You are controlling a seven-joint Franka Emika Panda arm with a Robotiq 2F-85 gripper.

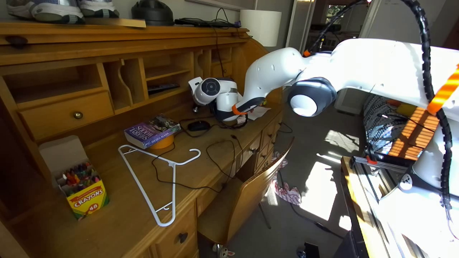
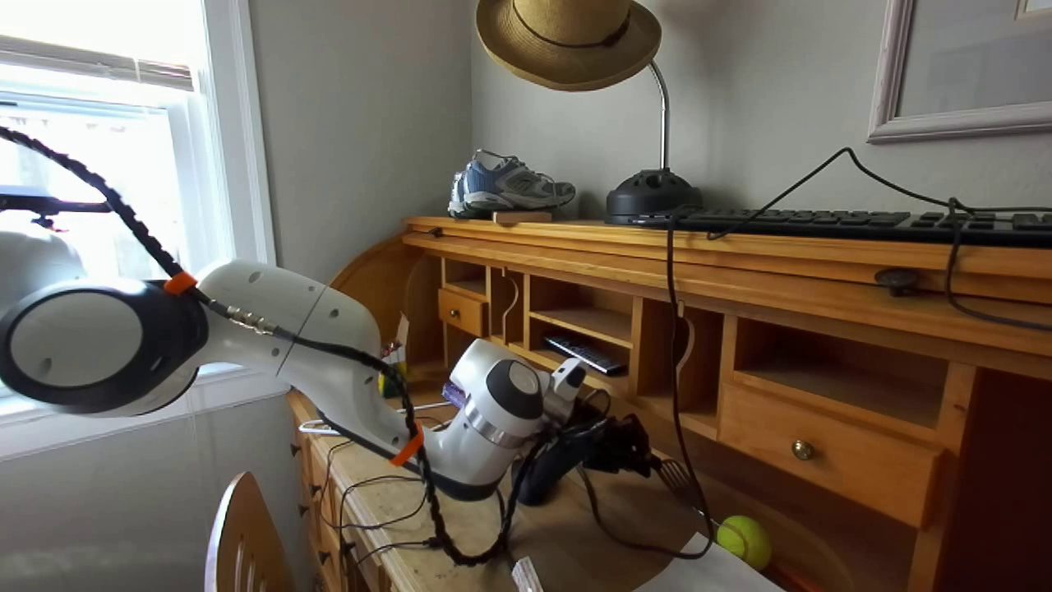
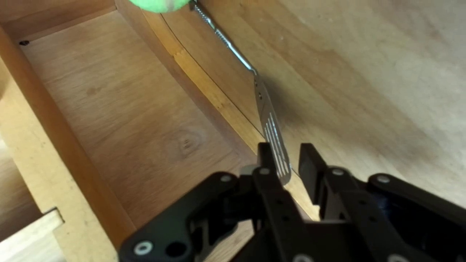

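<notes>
A metal spatula (image 3: 271, 126) with a slotted blade extends across the wrist view, its thin handle running up toward a green tennis ball. My gripper is part open, its black fingers (image 3: 307, 159) on either side of the blade's end. The blade appears nearer the left finger, and a gap shows on the right; whether it touches either pad I cannot tell. In the second exterior view, the slotted blade (image 2: 676, 475) shows beside my dark gripper, low over the desk. The first exterior view hides the fingers behind the wrist.
The tennis ball (image 2: 745, 541) rests by white paper (image 2: 705, 572). Cubbyholes and a small drawer (image 2: 823, 449) rise behind the gripper. A black cable (image 2: 680, 395) hangs close by. A book (image 1: 150, 131), white hanger (image 1: 174, 185) and crayon box (image 1: 88, 200) occupy the desk's other end.
</notes>
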